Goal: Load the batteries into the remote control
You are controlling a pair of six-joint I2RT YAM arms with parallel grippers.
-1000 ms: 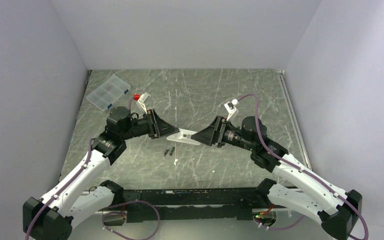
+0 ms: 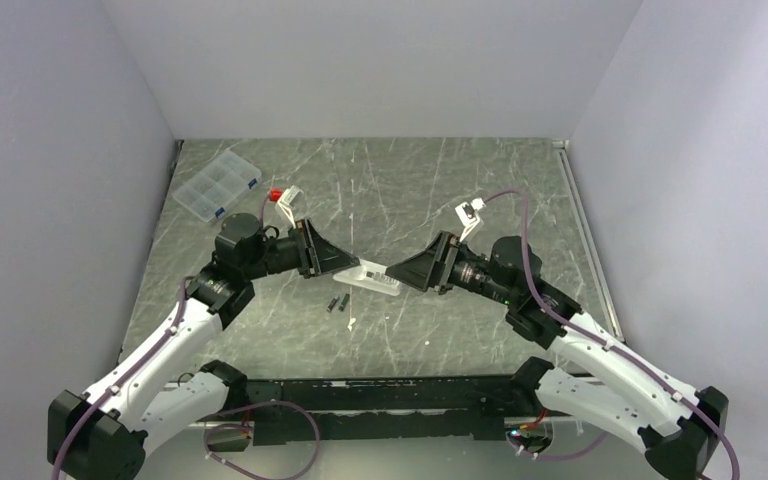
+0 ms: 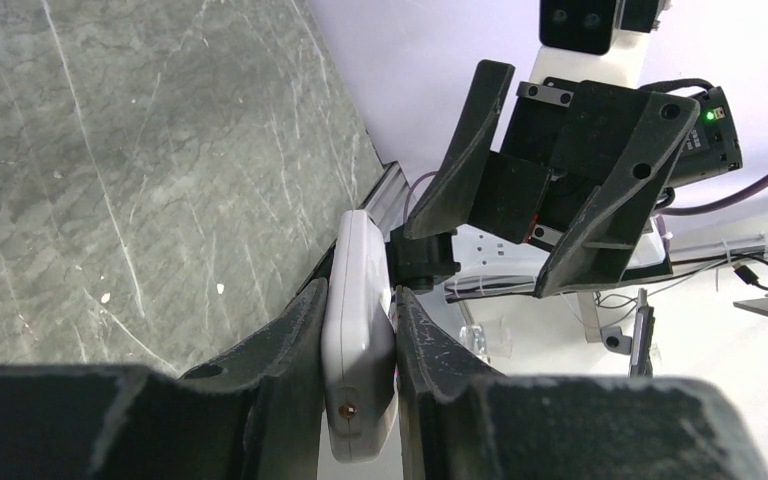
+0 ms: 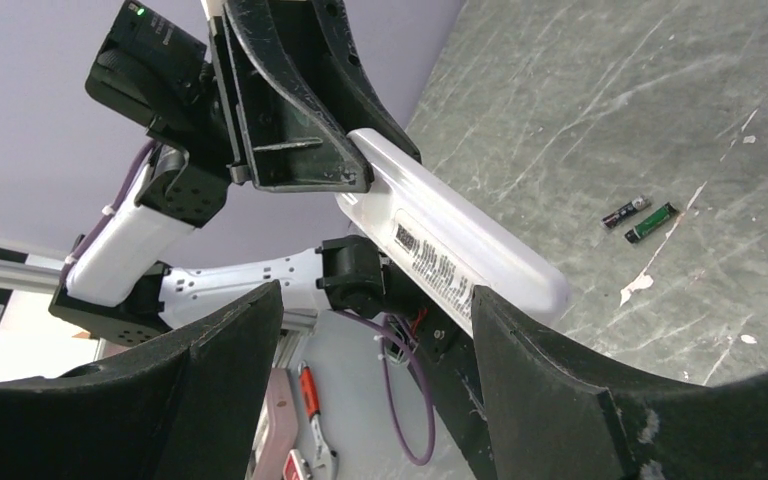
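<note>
The white remote control (image 2: 367, 276) is held level above the table by my left gripper, whose fingers are shut on one end of it; its label side shows in the right wrist view (image 4: 430, 255). My right gripper stands open at the remote's other end, with its fingertips just short of it. A dark battery (image 4: 625, 212) and a green battery (image 4: 650, 223) lie side by side on the marble table below.
A clear compartment box (image 2: 216, 185) sits at the table's back left. The table (image 2: 460, 180) is otherwise mostly bare, with small white marks. Walls enclose the back and both sides.
My right gripper and arm have shifted slightly to the right, showing more of the remote. My left arm is nearly still.
</note>
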